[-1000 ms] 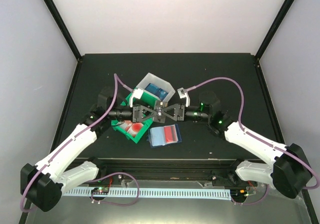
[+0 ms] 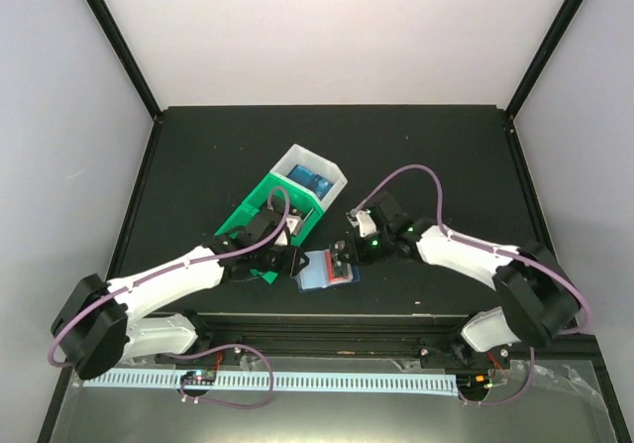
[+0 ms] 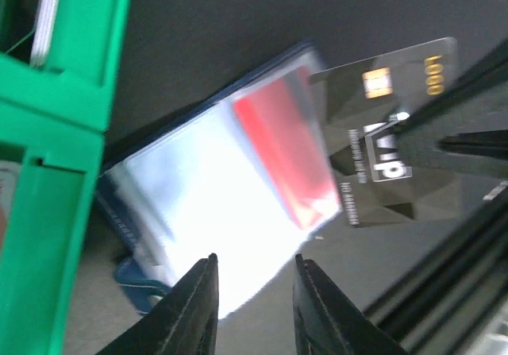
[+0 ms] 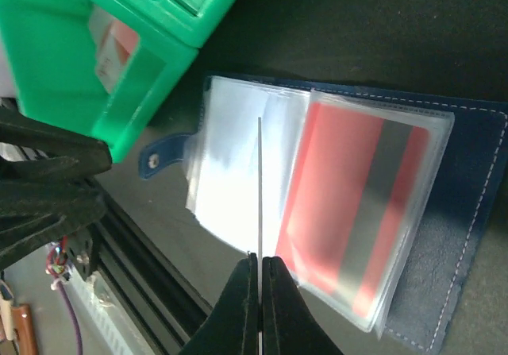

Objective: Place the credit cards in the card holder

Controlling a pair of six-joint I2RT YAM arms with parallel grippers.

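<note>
The card holder (image 4: 470,220) lies unfolded on the table, dark blue with clear sleeves. A red card with a grey stripe (image 4: 341,188) shows in one sleeve; the other sleeve (image 4: 248,148) looks white. My right gripper is shut on a dark grey credit card (image 3: 343,101). That card stands edge-on over the holder in the right wrist view, its lower edge above the sleeves. In the left wrist view my left gripper is open, nothing between its fingers, beside the holder's white sleeve.
A green bin (image 3: 79,240) stands close to the holder's left side, with red and white packs inside. Behind it is a white bin (image 2: 297,156) holding blue items. Dark table is clear at the right and back. Both arms crowd closely over the holder.
The grippers were together above the green bin, both on the dark card. Now the left is open and off it, and both have come down towards the holder, the right carrying the card.
</note>
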